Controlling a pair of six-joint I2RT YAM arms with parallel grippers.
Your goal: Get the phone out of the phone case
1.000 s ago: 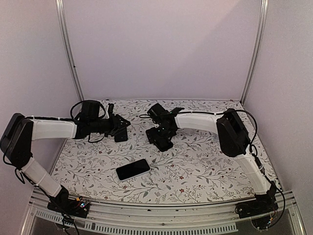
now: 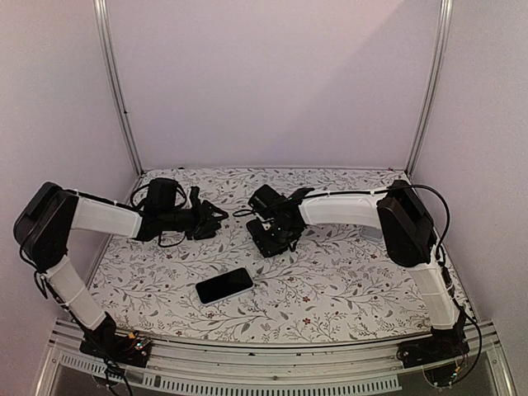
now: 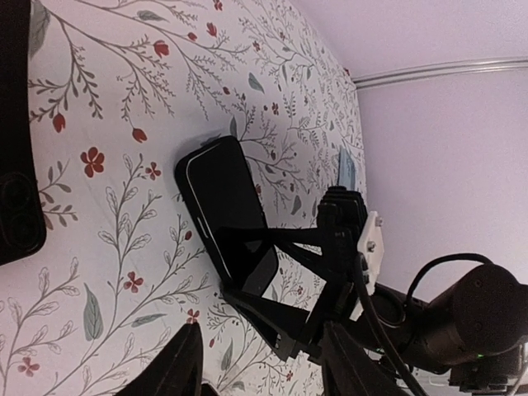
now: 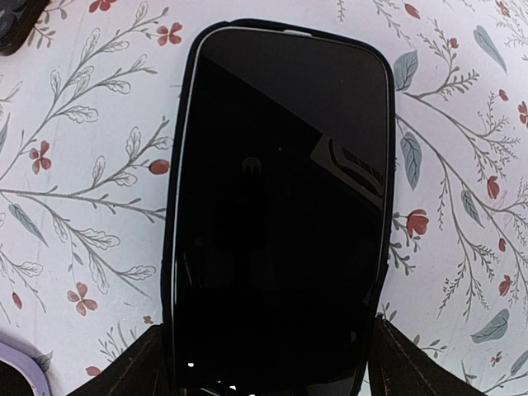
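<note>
A black phone in a dark case [image 4: 280, 198] lies screen up on the table, large in the right wrist view. My right gripper straddles its near end, one finger along each long side; how firmly the fingers press cannot be told. In the left wrist view, the same phone [image 3: 223, 194] shows with the right gripper's fingers around its lower part. From the top, the right gripper [image 2: 268, 233] largely covers it. My left gripper stands open to the phone's left, nothing between its fingertips.
Another dark phone [image 2: 224, 285] lies at the front of the table. A smaller dark object [image 2: 204, 232] sits partly hidden beneath the left gripper. At the right, a pale flat item [image 2: 372, 234] rests near the right arm. The front right of the table is clear.
The right arm has moved a little right and forward since a second ago, staying over the phone.
</note>
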